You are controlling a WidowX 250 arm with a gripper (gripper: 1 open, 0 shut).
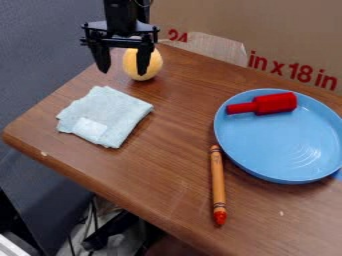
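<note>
My black gripper [122,58] hangs at the back left of the wooden table, its fingers open in front of a round yellow object [147,65], with nothing visible held. A folded pale cloth [104,117] lies at the left of the table. A blue plate [281,150] on the right carries a red cylindrical object [273,103] with a narrow handle. An orange crayon-like stick [218,190] lies left of the plate.
A cardboard box [287,45] with printed sizes stands behind the table [160,190]. The middle of the table is clear; its left edge drops to a dark floor.
</note>
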